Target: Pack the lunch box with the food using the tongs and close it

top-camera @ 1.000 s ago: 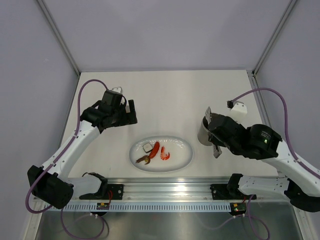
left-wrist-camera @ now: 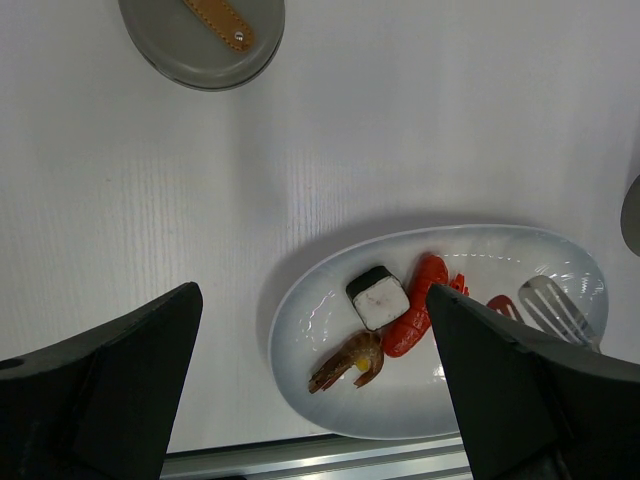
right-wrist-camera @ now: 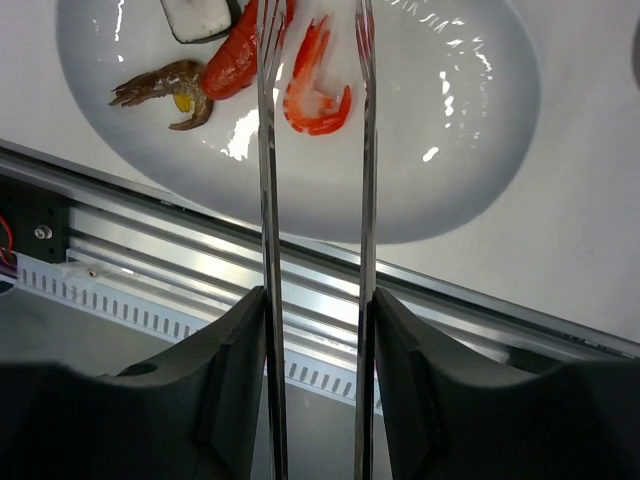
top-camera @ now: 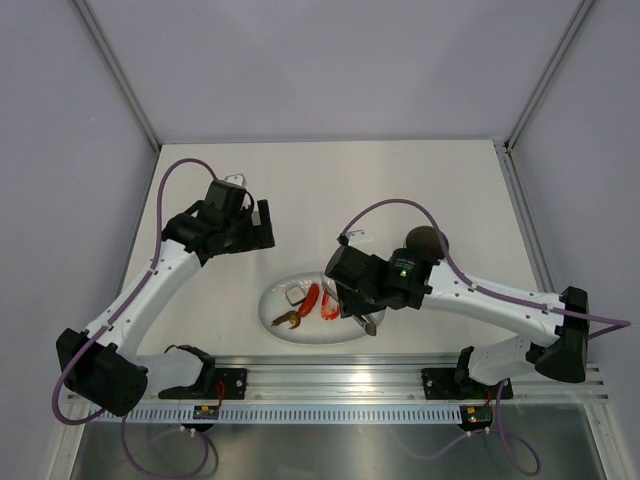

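A white oval plate [left-wrist-camera: 315, 395] holds a rice piece with a black wrap [left-wrist-camera: 378, 302], a sausage [left-wrist-camera: 410, 325], a brown shrimp [right-wrist-camera: 160, 95] and a red shrimp [right-wrist-camera: 318, 108]. My right gripper holds metal tongs [right-wrist-camera: 268, 200] upright in the wrist view, their tips over the plate by the red shrimp; the tong arms are apart. My left gripper [top-camera: 257, 225] hangs over the table left of and behind the plate, open and empty.
A dark round container [top-camera: 427, 238] stands right of the plate, partly behind my right arm. A grey lidded round box with a leather strap [left-wrist-camera: 190, 50] lies beneath my left gripper. The back of the table [top-camera: 330, 180] is clear.
My right gripper has moved left from the round container to over the plate, carrying the tongs. My left arm has not moved.
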